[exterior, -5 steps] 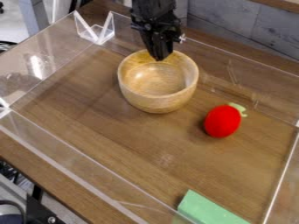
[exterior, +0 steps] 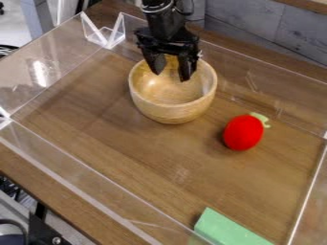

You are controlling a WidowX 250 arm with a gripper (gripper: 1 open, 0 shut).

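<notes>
My black gripper (exterior: 171, 65) reaches from the top of the view to the far half of a wooden bowl (exterior: 170, 104), its fingers spread open over the bowl's back rim. The bowl's yellowish inner wall shows behind the fingers. A red tomato-like object (exterior: 243, 133) with a pale green stem lies to the right of the bowl.
A green rectangular block (exterior: 228, 232) lies at the bottom right. Clear low walls edge the wooden table (exterior: 115, 153). The table's middle and front left are free. A grey wall stands behind.
My gripper has come lower and slightly nearer, down to the bowl's far side. The bowl and red object look unmoved.
</notes>
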